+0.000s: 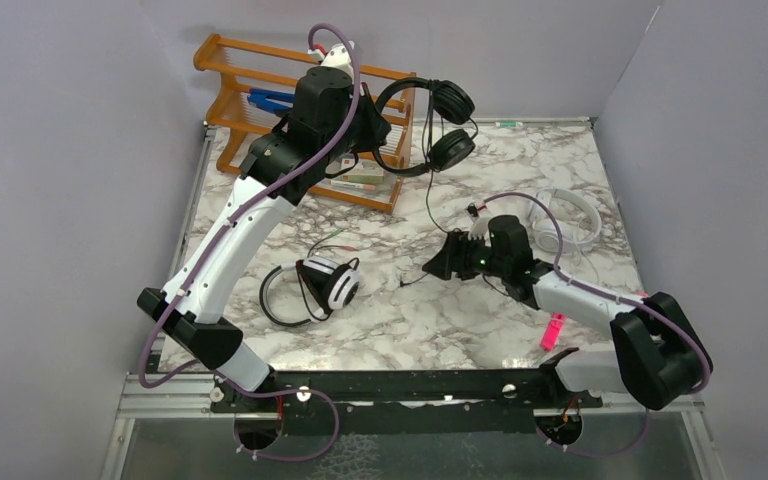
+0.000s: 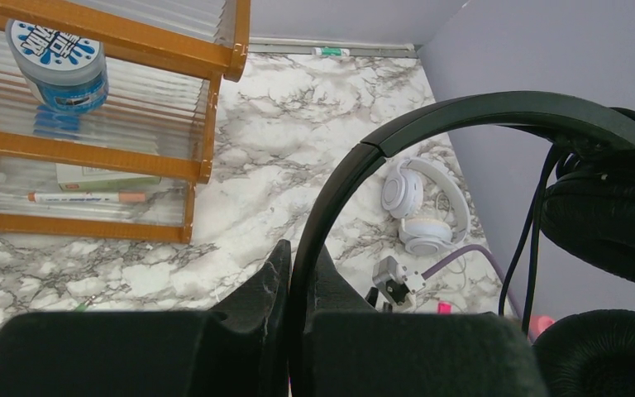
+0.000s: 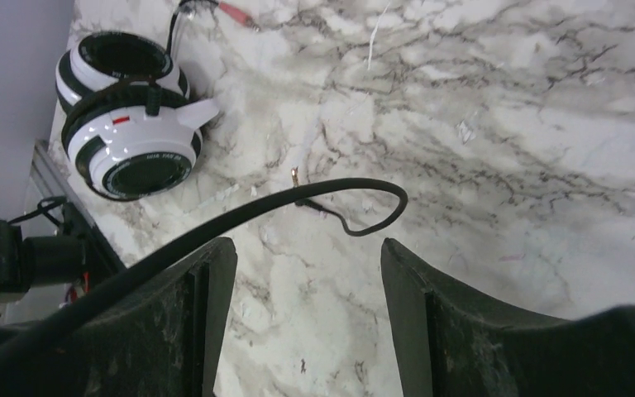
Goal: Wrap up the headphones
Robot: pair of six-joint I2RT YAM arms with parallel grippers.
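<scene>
Black headphones [image 1: 450,150] hang in the air at the far side of the table, their headband [image 2: 335,194] pinched in my left gripper [image 1: 378,125]. Both ear cups dangle to the right of it. From them a thin black cable [image 1: 430,200] runs down towards my right gripper [image 1: 440,266], low over the middle of the table. In the right wrist view the right fingers [image 3: 202,285] stand apart. The cable passes over the left finger and across the gap, ending in a loop and plug [image 3: 296,178]; whether it touches the fingers I cannot tell.
White-and-black headphones [image 1: 335,285] lie at the left, white headphones [image 1: 565,220] at the right. A wooden rack [image 1: 245,75] stands behind the left arm. Something pink [image 1: 553,332] lies near the right arm. The front middle of the marble table is clear.
</scene>
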